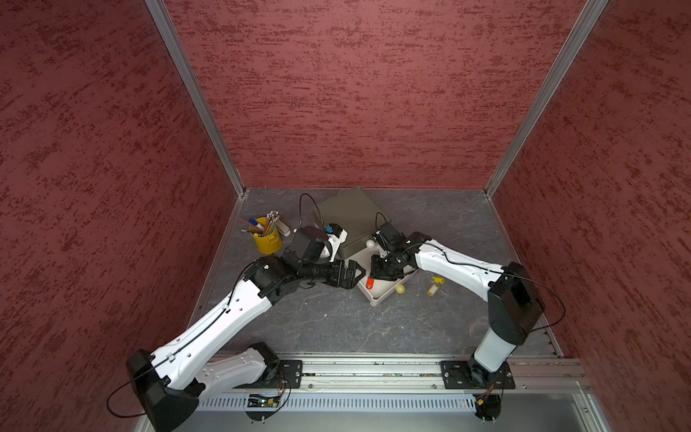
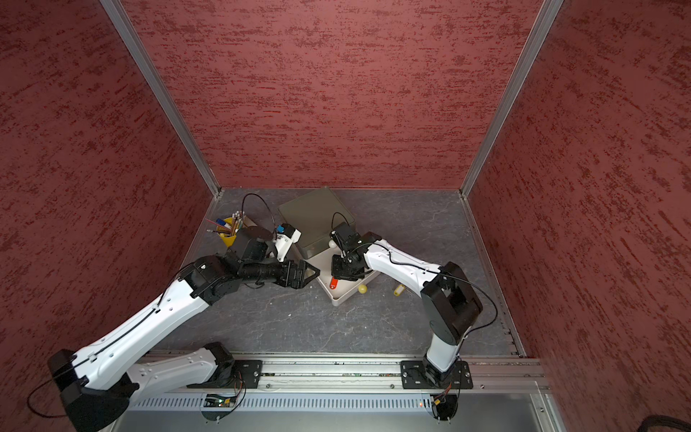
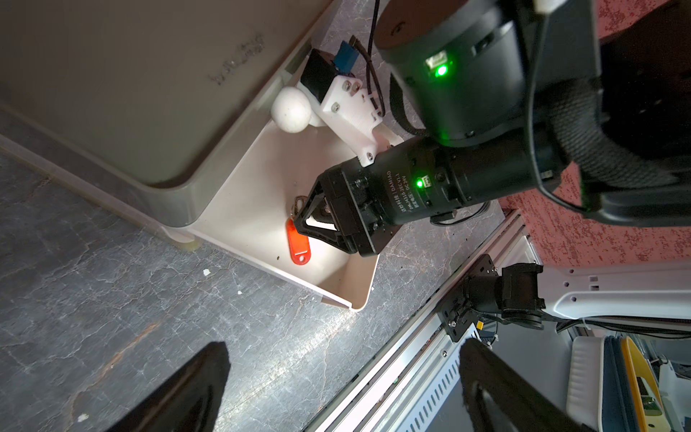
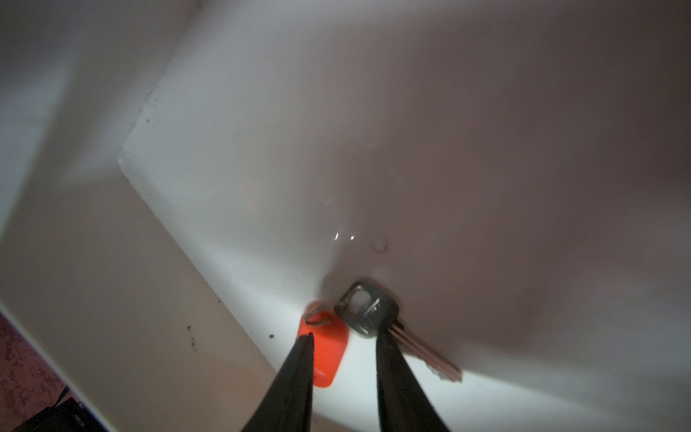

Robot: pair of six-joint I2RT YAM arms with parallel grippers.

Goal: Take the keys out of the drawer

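Note:
The pulled-out white drawer [image 1: 375, 300] holds a set of keys. Its red tag lies flat on the drawer floor, and in the right wrist view a metal key [image 4: 368, 308] lies beside the tag. Inside the drawer my right gripper is low over the keys, its fingers part open; the gap lies between tag and key, with the left fingertip partly covering the tag. Nothing looks gripped. My left gripper stands open and empty, fingers wide apart, left of the drawer above the table.
A grey-brown cabinet [image 1: 352, 212] stands behind the drawer, with a white round knob [image 3: 291, 109] on its front. The drawer has a yellow ball [image 1: 400, 288] knob, and small yellow items [image 1: 437, 280] lie to the right; a yellow pencil cup [image 1: 267, 241] is at left. The front table is clear.

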